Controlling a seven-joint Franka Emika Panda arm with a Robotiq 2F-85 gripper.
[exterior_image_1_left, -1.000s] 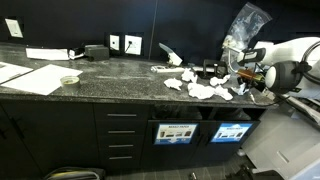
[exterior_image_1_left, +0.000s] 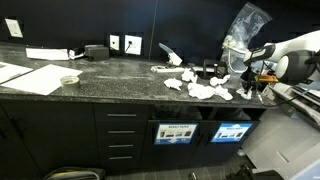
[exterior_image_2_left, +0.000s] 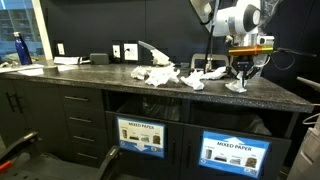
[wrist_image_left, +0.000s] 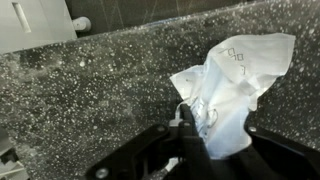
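My gripper is shut on a crumpled piece of white paper (wrist_image_left: 250, 62), whose loose end spreads out past the fingers in the wrist view. Seen from exterior view 2, the gripper (exterior_image_2_left: 241, 76) points down over the right part of the dark countertop, and the held paper (exterior_image_2_left: 236, 87) hangs at its tips, close to the surface. Whether the paper still touches the counter cannot be told. More crumpled white papers (exterior_image_2_left: 160, 75) lie on the counter to the left of the gripper.
Under the counter are two open compartments with "MIXED PAPER" signs (exterior_image_2_left: 140, 136) on their fronts. A black box (exterior_image_1_left: 97, 52), a tape roll (exterior_image_1_left: 70, 82) and flat sheets (exterior_image_1_left: 45, 78) occupy the left side. The counter's middle is mostly clear.
The arm has shifted slightly, its forearm now sitting a little higher in exterior view 1. The loose papers on the counter have not visibly moved.
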